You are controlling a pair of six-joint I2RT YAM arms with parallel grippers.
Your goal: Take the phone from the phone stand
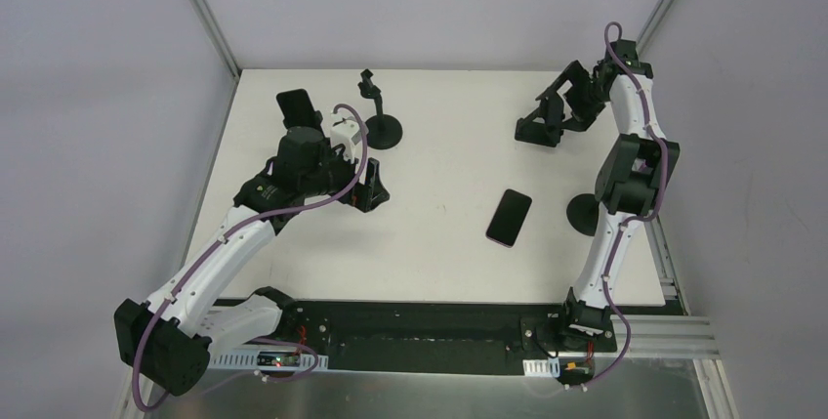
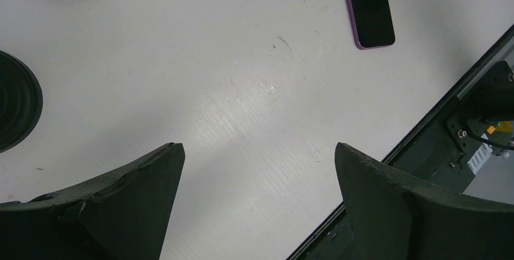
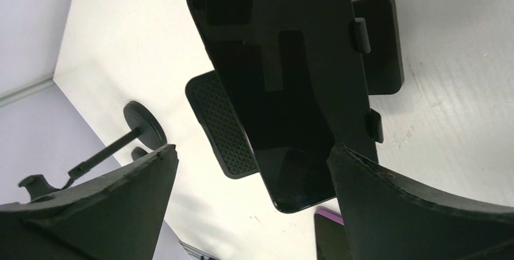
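A black phone [image 3: 282,90] leans in its stand, whose small side tabs [image 3: 362,36] hug one long edge in the right wrist view. The stand's flat base [image 3: 388,54] shows beside it, and a textured pad [image 3: 224,126] lies on the other side. My right gripper is open at the phone's lower end; one finger overlaps the phone in view, the other stands apart. From the top view, the stand [image 1: 537,132] is at the back right by the right gripper [image 1: 566,99], and dark parts merge. My left gripper [image 1: 363,161] hangs open and empty over the left side.
Another phone [image 1: 509,218] lies flat right of the middle. A round black base [image 1: 582,214] sits beside the right arm. At the back left are a tall holder [image 1: 381,129] and a phone-like slab [image 1: 297,108] standing up. Mid-table is clear.
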